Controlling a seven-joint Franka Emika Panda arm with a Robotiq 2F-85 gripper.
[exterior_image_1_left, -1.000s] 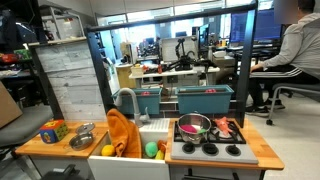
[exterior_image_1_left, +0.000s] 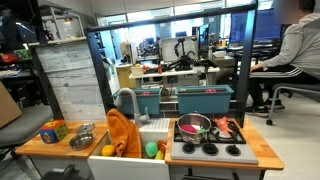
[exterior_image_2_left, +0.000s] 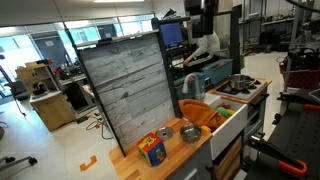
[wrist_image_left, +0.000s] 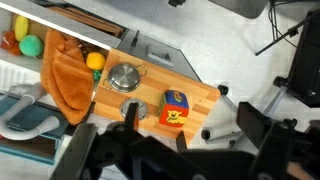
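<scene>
My gripper stands open in the wrist view, its two dark fingers wide apart with nothing held between them. Below it on the wooden counter (wrist_image_left: 205, 94) sits a red, yellow and blue box (wrist_image_left: 174, 107). Beside the box are a metal pot (wrist_image_left: 124, 76) and a second round metal dish (wrist_image_left: 133, 108). An orange towel (wrist_image_left: 67, 80) hangs over the sink edge. From the side, the box (exterior_image_2_left: 152, 149) rests near the counter's left end, well under the raised arm. Exterior view 1 shows the box (exterior_image_1_left: 54, 131) left of the pots.
Toy fruit and vegetables, among them a green one (exterior_image_1_left: 151, 149), lie in the white sink (exterior_image_1_left: 155, 170). A stove (exterior_image_1_left: 212, 149) with a pot (exterior_image_1_left: 194, 126) stands to the right. Black frame posts and a whitewashed plank panel (exterior_image_1_left: 74, 78) border the counter. A person sits behind.
</scene>
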